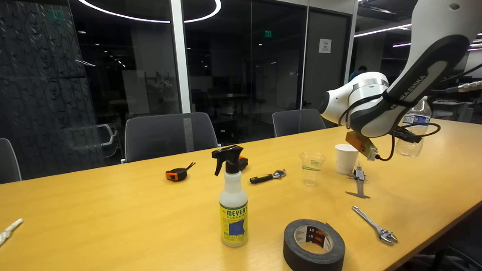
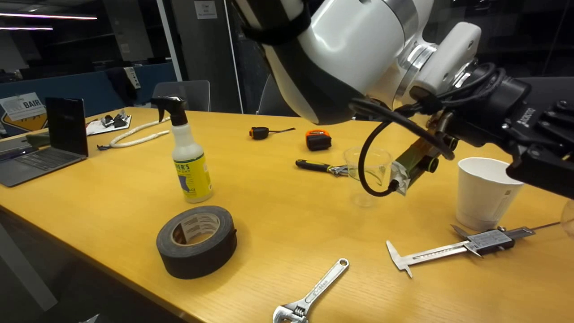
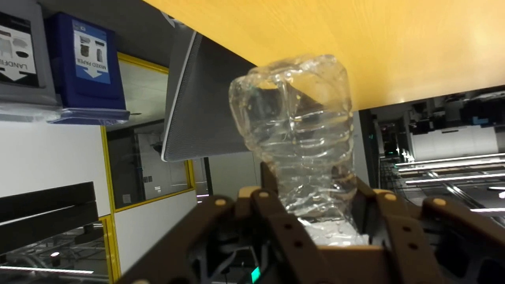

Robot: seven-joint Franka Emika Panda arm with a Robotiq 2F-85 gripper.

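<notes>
A clear plastic bottle with a blue-and-white label (image 1: 416, 119) is held at the right in exterior view 1, leaning a little. My gripper is shut on it, a dark finger on each side of the ribbed, see-through body (image 3: 303, 125) in the wrist view. From exterior view 2, the black gripper body (image 2: 543, 129) reaches the right border, and only a sliver of the bottle (image 2: 568, 218) shows there. The fingertips are out of that picture. How far the bottle's base is from the table is hard to tell.
Close to the gripper stand a white paper cup (image 2: 484, 196) and a clear plastic cup (image 1: 311, 169). A caliper (image 2: 457, 248), a wrench (image 2: 317, 288), black tape (image 2: 183, 255) and a spray bottle (image 1: 233, 212) lie or stand nearer. The table's left part has a laptop and a white cord on it.
</notes>
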